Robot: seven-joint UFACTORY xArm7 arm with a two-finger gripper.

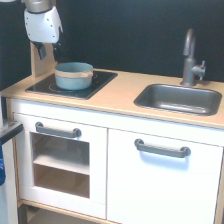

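At the upper left hangs my white arm with its dark gripper (49, 51), above and slightly left of the pot. Its two dark fingers stand apart, and nothing shows between them. Below, a blue-grey pot (73, 79) rests upright on the black stovetop (103, 84). The gripper and the pot do not touch.
A steel sink (180, 98) with a grey faucet (190, 60) is set into the wooden counter (122, 97) at the right. Bare counter lies between stovetop and sink. Two white cabinet doors stand below; the left one (97, 165) frames a visible shelf. Something blue (2, 170) shows at the left edge.
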